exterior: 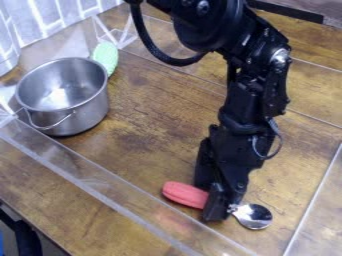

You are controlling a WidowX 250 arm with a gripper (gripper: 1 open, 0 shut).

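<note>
My black gripper is down on the wooden table at the lower middle, over a spoon with a red handle and a silver bowl. The fingertips sit on or around the handle near its join with the bowl; whether they are closed on it is hidden by the gripper's body.
A steel pot stands at the left, with a light green object behind it. Clear plastic edging crosses the table on the left and right. Bare wood lies around the middle.
</note>
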